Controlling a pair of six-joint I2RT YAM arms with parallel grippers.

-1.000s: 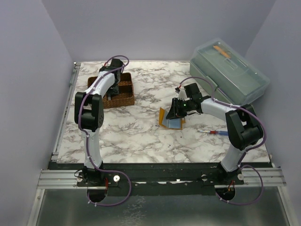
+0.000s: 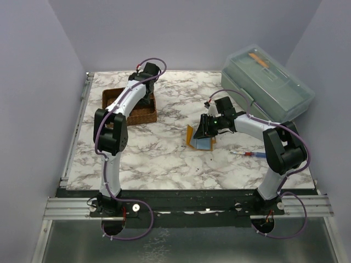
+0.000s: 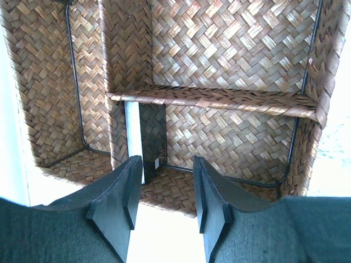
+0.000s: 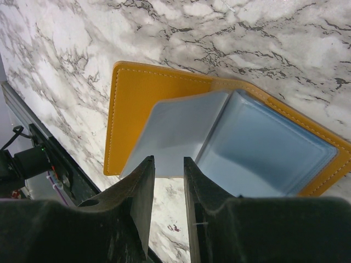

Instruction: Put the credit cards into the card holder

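The card holder (image 4: 159,90) lies spread on the marble table, orange with stitched edges and clear bluish pockets (image 4: 263,148). Its flap stands partly raised in the top view. Over the holder, my right gripper is parted, with no grip on the flap visible. My left gripper hangs above the brown woven basket (image 3: 214,101), open, with nothing between its fingers. A thin pale edge (image 3: 133,129), probably of a card or cards, stands upright along a compartment wall, just beyond the left finger. Its lower end is partly hidden by that finger.
Dividers split the basket into several compartments. A clear green-lidded box (image 2: 269,82) occupies the back right. A blue and red pen-like tool (image 2: 249,154) lies right of the holder. Bare marble (image 2: 159,159) separates basket and holder.
My left gripper has shifted to the right and slightly toward the back over the basket, and has risen. The pale edge in the basket shows less from above now. The right arm and card holder look unmoved.
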